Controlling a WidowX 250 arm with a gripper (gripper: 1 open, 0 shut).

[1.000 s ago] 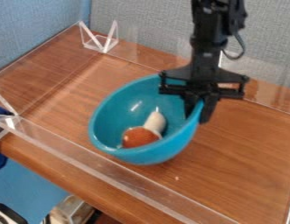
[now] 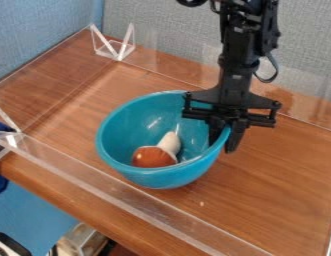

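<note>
A turquoise bowl (image 2: pixel 134 124) sits on the wooden table, holding a red-brown round object (image 2: pixel 152 157) with a white piece (image 2: pixel 169 141) beside it. My black gripper (image 2: pixel 224 130) is over the bowl's right rim, fingers pointing down around it; whether it grips the rim is hidden.
The wooden table (image 2: pixel 268 190) has free room to the right. Clear walls edge it at the front left and back. A white frame (image 2: pixel 113 48) stands at the back left, and a blue floor lies beyond the left edge.
My gripper has moved down; the bowl's right side has come down and shifted slightly left, with the contents shifting a little.
</note>
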